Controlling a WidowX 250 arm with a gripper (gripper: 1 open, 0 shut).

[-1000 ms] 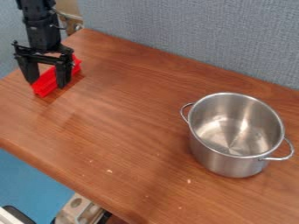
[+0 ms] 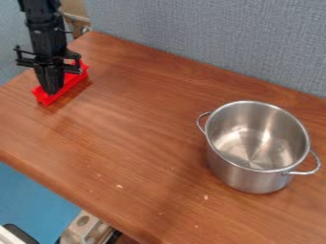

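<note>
My black gripper (image 2: 51,74) reaches down at the upper left of the table, right over a red flat object (image 2: 60,93), likely a tray or block, lying near the table's left edge. The fingers are low over it and partly hide it. Whether they hold anything is too small to tell.
A steel pot (image 2: 254,152) with two side handles stands at the right. The middle of the wooden table (image 2: 152,143) is clear. A grey padded wall (image 2: 216,38) runs along the back. Blue flooring shows past the left edge.
My gripper's fingers look closer together than before, drawn in over the red object. The pot has not moved.
</note>
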